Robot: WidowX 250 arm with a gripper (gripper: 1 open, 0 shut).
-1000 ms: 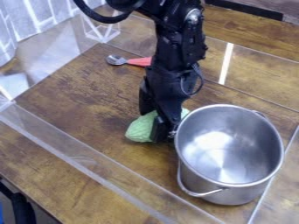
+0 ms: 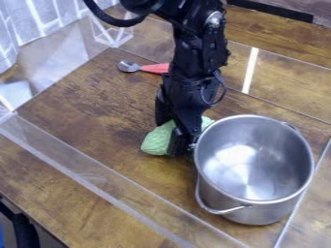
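Observation:
My black gripper [image 2: 177,124] points down from the top centre of the view, its fingertips low at a green object [image 2: 155,141] lying on the wooden table. The green object is partly hidden behind the fingers, and I cannot tell whether they are closed on it. A steel pot [image 2: 254,165] stands just right of the gripper, close beside it, with a wire handle at its lower left.
A spoon with a red handle [image 2: 153,69] lies behind the gripper on the left. Clear plastic edges run along the left, front and right. The left middle of the wooden table [image 2: 91,107] is clear.

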